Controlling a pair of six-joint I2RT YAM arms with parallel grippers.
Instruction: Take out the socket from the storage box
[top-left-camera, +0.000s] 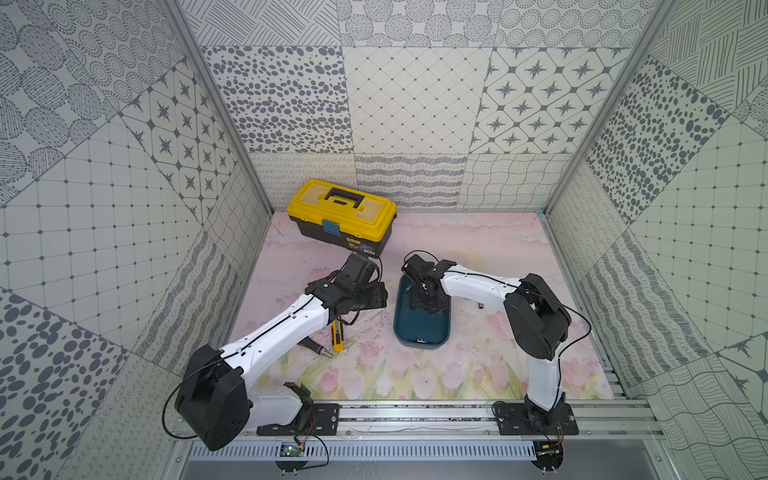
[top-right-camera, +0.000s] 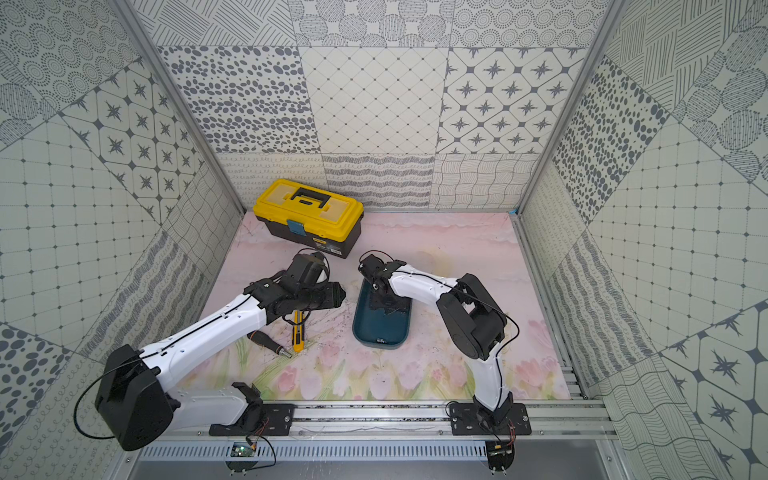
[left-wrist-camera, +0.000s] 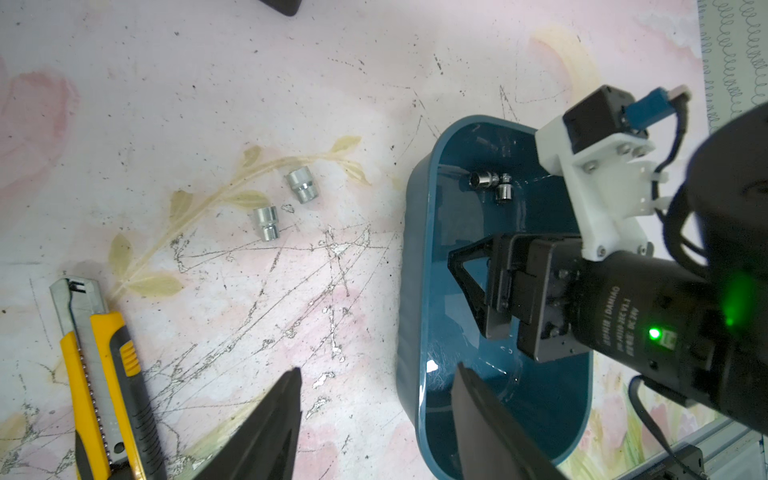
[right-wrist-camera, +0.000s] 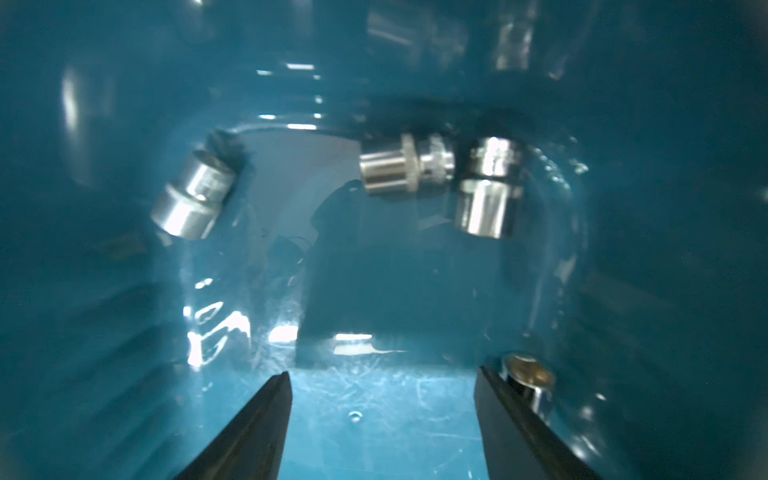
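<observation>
The storage box is a deep blue-green tub (top-left-camera: 421, 326) standing on the table. Inside it my right gripper reaches down, open, nothing between its fingers. In the right wrist view several chrome sockets lie on the box floor: one at the left (right-wrist-camera: 192, 196), a pair at the far end, a sideways socket (right-wrist-camera: 406, 164) beside another socket (right-wrist-camera: 489, 188), and a socket (right-wrist-camera: 528, 380) close by the right fingertip. Left of the box, my left gripper hangs open and empty over the table. Two sockets lie there, one socket (left-wrist-camera: 302, 184) near another socket (left-wrist-camera: 266, 223).
A yellow-lidded toolbox (top-left-camera: 344, 209) stands at the back left. A yellow utility knife (left-wrist-camera: 100, 368) and a dark-handled screwdriver (top-right-camera: 268, 342) lie left of the box. Box walls surround my right gripper. Table to the right is mostly clear.
</observation>
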